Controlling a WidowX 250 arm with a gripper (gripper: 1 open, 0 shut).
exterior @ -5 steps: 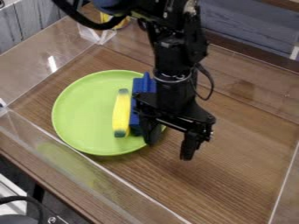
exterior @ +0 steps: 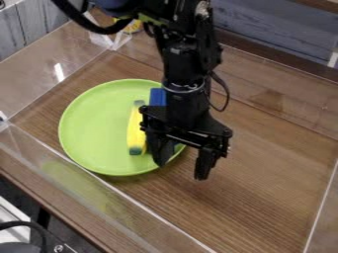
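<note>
The black gripper (exterior: 184,156) hangs low over the right part of a green plate (exterior: 93,133), its fingers open and pointing down. On the plate lie a yellow elongated object (exterior: 134,129), just left of the gripper, and a blue object (exterior: 156,97) behind it, mostly hidden by the arm. Whether the fingers touch either object I cannot tell.
The wooden tray floor (exterior: 258,188) is clear to the right and in front. Clear side walls edge it. At the back, a small yellow item (exterior: 129,28) is partly hidden by the arm.
The arm and gripper have shifted slightly to the left, covering more of the blue object. The plate and objects look unmoved.
</note>
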